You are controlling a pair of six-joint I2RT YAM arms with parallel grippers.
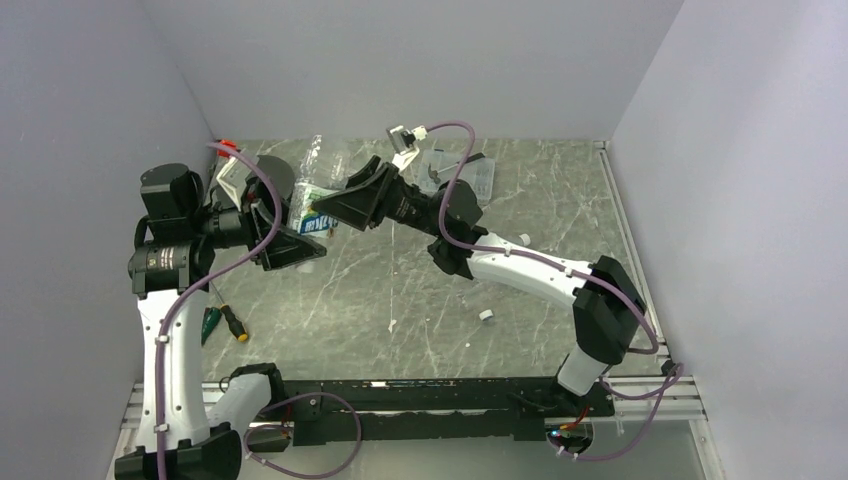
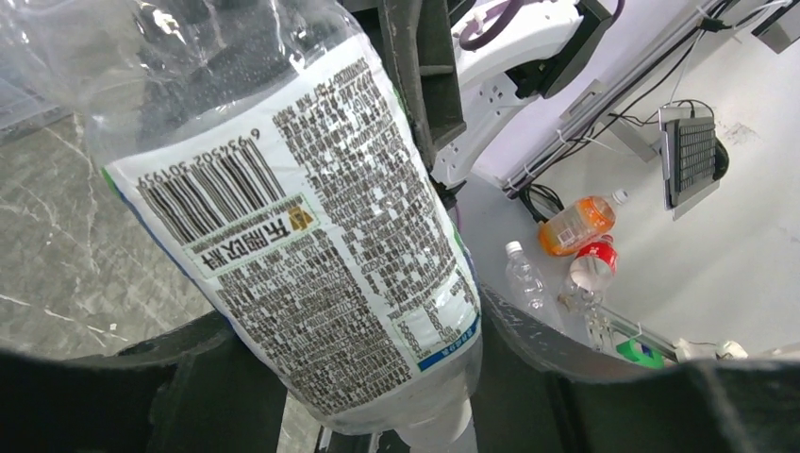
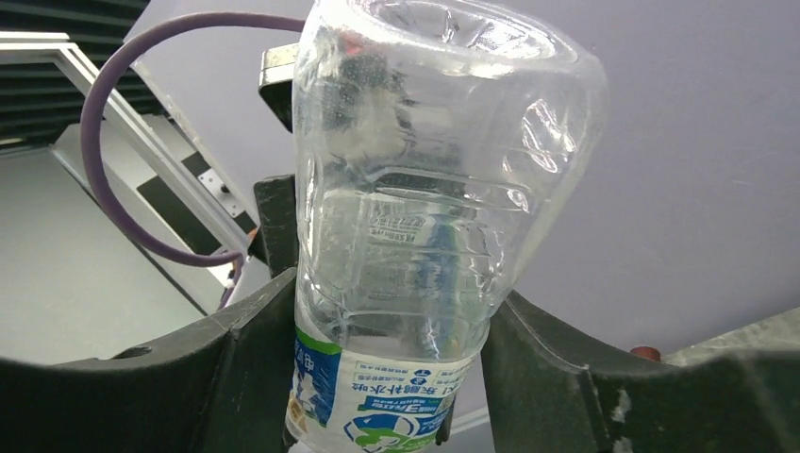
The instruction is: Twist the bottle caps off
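A large clear plastic bottle with a white, blue and green label (image 1: 317, 208) is held up off the table at the left. My left gripper (image 1: 283, 240) is at its label end; in the left wrist view its two fingers (image 2: 231, 377) press close on both sides of the bottle (image 2: 311, 217). From the right, my right gripper (image 1: 345, 195) reaches the same bottle. Its fingers (image 3: 250, 349) stand either side of the clear body (image 3: 406, 236); whether both grip firmly is unclear. At the lower edge of the left wrist view shows a pale rounded end (image 2: 439, 427), perhaps the cap.
Loose white caps (image 1: 486, 315) lie on the table. A clear bin (image 1: 470, 177) stands at the back, and screwdrivers (image 1: 234, 323) lie front left. Several bottles, one orange (image 2: 577, 225), lie in the background. The middle of the table is mostly clear.
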